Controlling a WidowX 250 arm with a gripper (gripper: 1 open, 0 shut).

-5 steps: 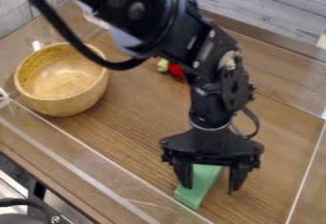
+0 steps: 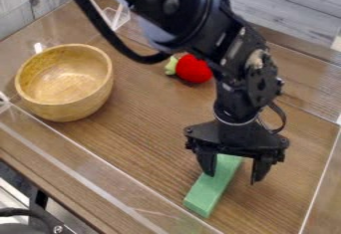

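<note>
A black robot arm reaches down from the top of the view to my gripper, which stands open over the upper end of a flat green bar. One finger is at the bar's upper left, the other out to the right over bare wood. Whether the fingertips touch the bar is hard to tell.
A tan bowl sits at the left. A red object with a small green part lies behind the arm. Bare wooden table is clear between the bowl and the green bar, and to the right of my gripper.
My gripper has moved up and back, away from the near end of the green bar, uncovering more of it. The bar looks about where it was.
</note>
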